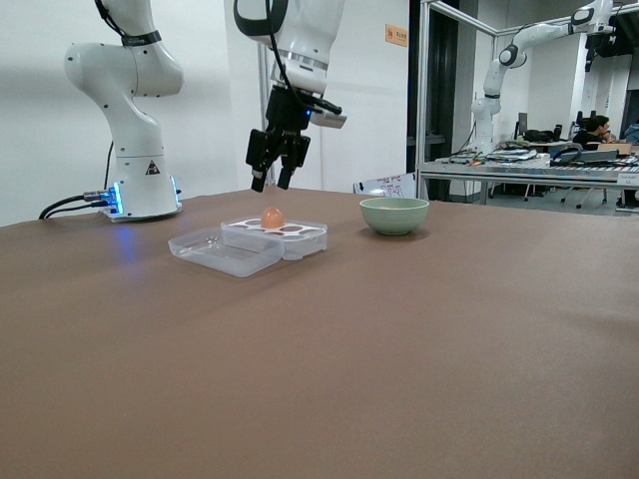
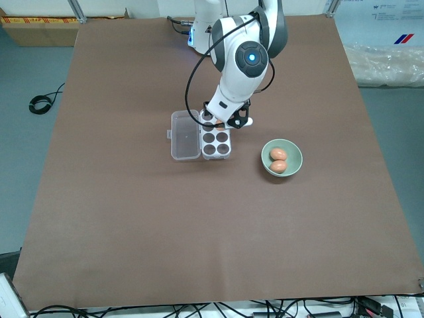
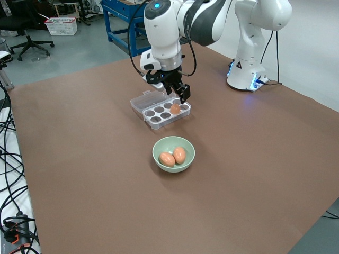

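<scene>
A clear plastic egg box (image 2: 216,147) with a white holed insert and open lid (image 2: 185,136) lies mid-table. One brown egg (image 1: 273,218) sits in it. The black gripper (image 1: 271,180) hangs just above the box, fingers pointing down and apart, nothing visible between them in the top view. A pale green bowl (image 3: 173,166) stands beside the box, holding two brown eggs (image 3: 179,155).
The brown table (image 2: 212,232) is clear toward the front and sides. The robot's white base (image 1: 146,205) stands at the back, with cables along it.
</scene>
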